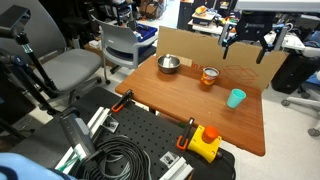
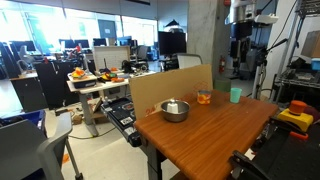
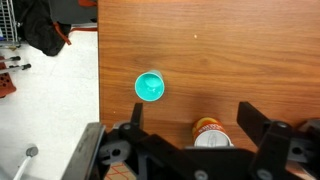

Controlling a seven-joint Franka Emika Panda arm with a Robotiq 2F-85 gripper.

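Note:
My gripper [image 1: 243, 56] hangs open high above the far right part of the wooden table, nothing between its fingers. In the wrist view its dark fingers [image 3: 92, 150] stand wide apart along the lower edge. A teal cup [image 1: 236, 98] stands upright near the table's right side; from above, the cup [image 3: 149, 86] shows its open mouth. To its left stands an orange-red can [image 1: 209, 76]; the can's pale top [image 3: 211, 134] lies between the fingers in the wrist view, well below them. Farther left sits a metal bowl [image 1: 169, 64] with something pale in it [image 2: 172, 106].
A cardboard panel [image 1: 205, 50] stands along the table's back edge. A yellow device with an orange-red button [image 1: 208, 134] sits by the front edge. The middle of the tabletop [image 1: 175, 95] is clear.

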